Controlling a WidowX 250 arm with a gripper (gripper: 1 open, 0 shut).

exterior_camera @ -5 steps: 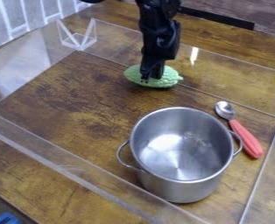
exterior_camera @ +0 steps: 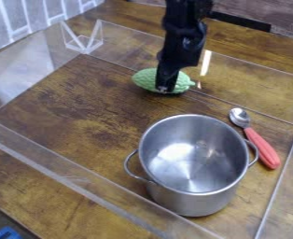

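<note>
The black gripper (exterior_camera: 165, 82) hangs from the top centre, its tips down at a light green, bumpy oblong object (exterior_camera: 149, 79) toward the back of the wooden work surface. It looks shut; whether anything sits between its fingertips cannot be told, as they overlap the green object. A steel pot (exterior_camera: 193, 187) with two handles stands at the front right, empty. A spoon with a red handle (exterior_camera: 264, 147) lies to the right of the pot.
Clear low walls (exterior_camera: 75, 196) surround the wooden work surface (exterior_camera: 62, 131). Its left part is bare. A white slatted structure (exterior_camera: 24, 19) is at the back left.
Over the last second the gripper has shifted only slightly at the green object. The pot and spoon are where they were.
</note>
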